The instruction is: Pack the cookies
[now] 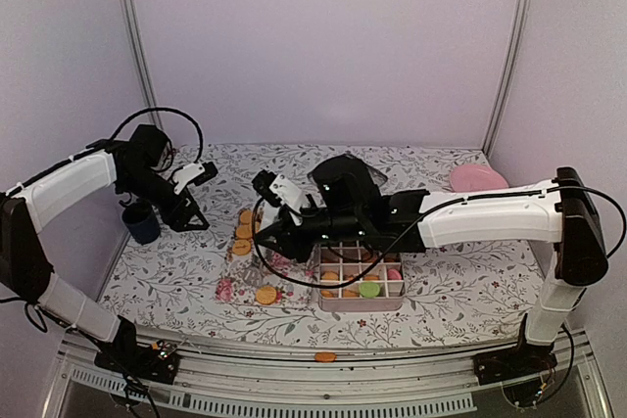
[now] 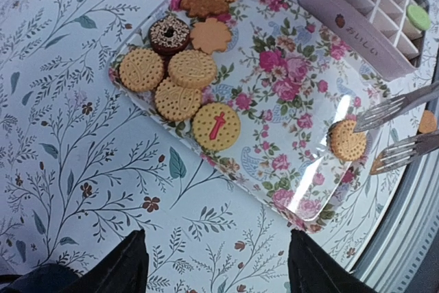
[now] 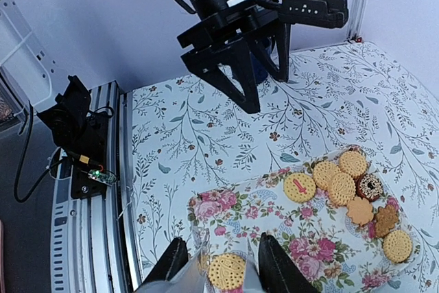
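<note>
My right gripper is shut on silver tongs, whose forked tips (image 2: 394,109) reach over the tray's front end in the left wrist view. One tip overlaps a round cookie (image 2: 346,139); whether they touch is unclear. More cookies (image 2: 191,68), several of them and one chocolate-ringed, cluster at the other end of the floral tray (image 2: 254,149). Right of the tray stands a divided box (image 1: 361,304) with cookies and a green piece (image 1: 369,289) in its compartments. To the tray's left hangs my left gripper (image 1: 198,200), partly open and empty.
A dark cup (image 1: 141,223) stands at the left, and a pink plate (image 1: 477,177) lies at the back right. One orange cookie (image 1: 325,356) rests on the front rail. Patterned tablecloth (image 1: 460,301) is clear right of the box.
</note>
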